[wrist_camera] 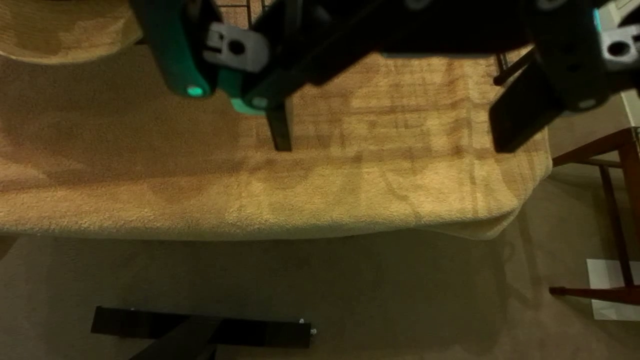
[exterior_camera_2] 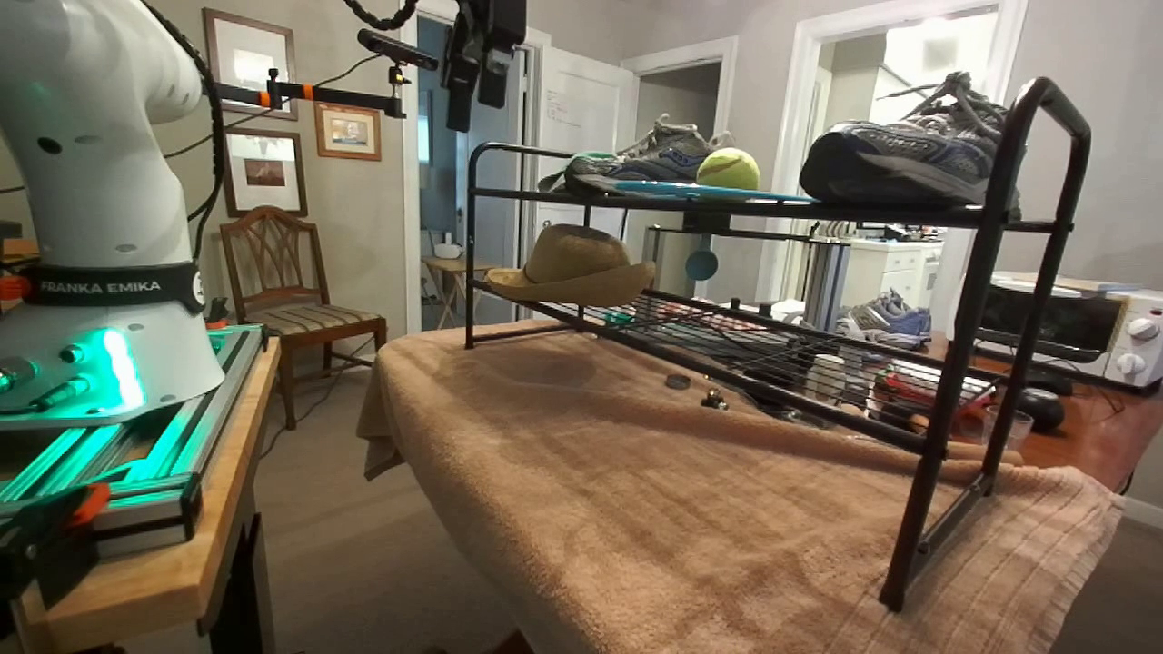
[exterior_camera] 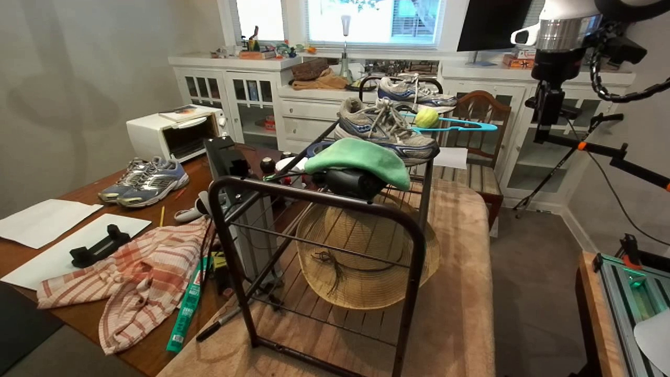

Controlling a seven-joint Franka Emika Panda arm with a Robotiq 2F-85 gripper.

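My gripper is open in the wrist view, with a wide gap between its fingers and the tan towel (wrist_camera: 360,198) and carpeted floor visible below. In the first exterior view it hangs at upper right, apart from the dark metal rack (exterior_camera: 326,200). A straw hat (exterior_camera_2: 572,262) rests on the rack's lower shelf. On top are a grey shoe (exterior_camera: 377,129), another shoe (exterior_camera: 414,93) behind it, a yellow-green tennis ball (exterior_camera_2: 728,171), a light-blue flat object (exterior_camera_2: 698,192) and a green cloth (exterior_camera: 359,160) draped over something black.
Beside the rack, a cluttered wooden table holds another pair of shoes (exterior_camera: 147,182), a striped cloth (exterior_camera: 138,270) and a toaster oven (exterior_camera: 172,133). A wooden chair (exterior_camera_2: 285,278) stands beyond the towel's end. The towel's near side (exterior_camera_2: 611,469) is clear.
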